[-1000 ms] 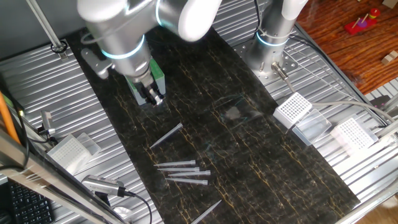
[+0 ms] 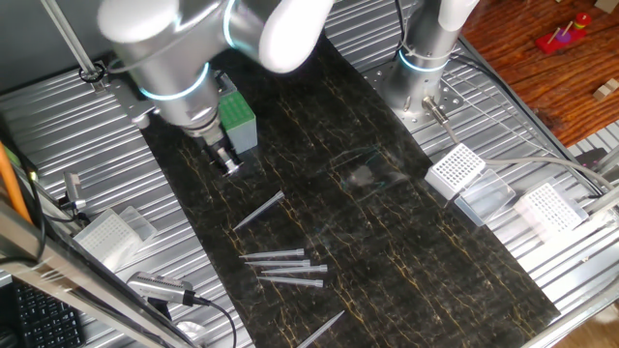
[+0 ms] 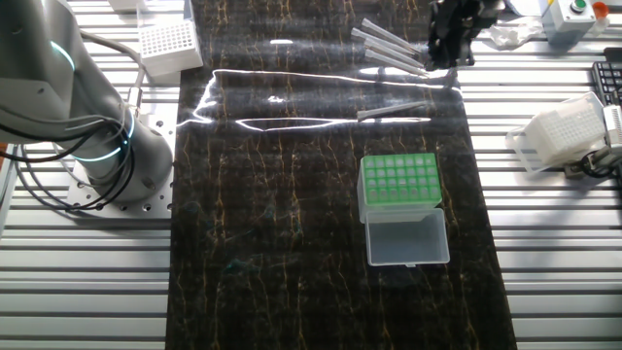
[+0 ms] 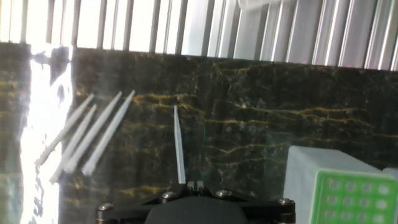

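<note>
My gripper (image 2: 230, 168) hangs above the dark marbled mat, left of the green-topped rack box (image 2: 239, 118) in the first exterior view. In the wrist view, the fingertips of the gripper stand together, with nothing visible held between them. A single clear pipette tip (image 4: 179, 144) lies on the mat ahead of them, its near end reaching the fingers' outline. Several more tips (image 4: 99, 134) lie grouped to the left. The second exterior view shows the rack's green grid (image 3: 401, 179) and its open clear lid (image 3: 408, 238); the gripper (image 3: 454, 56) is dark at the top there.
Another loose tip (image 2: 321, 330) lies toward the mat's lower edge. White racks (image 2: 455, 170) stand right of the mat, and a white box (image 2: 108, 240) sits on the slatted metal at left. A robot base (image 3: 126, 160) stands beside the mat. Much of the mat is bare.
In the first exterior view, my gripper and arm are further left than about a second ago, uncovering more of the green rack. The tips and the rack lie where they were.
</note>
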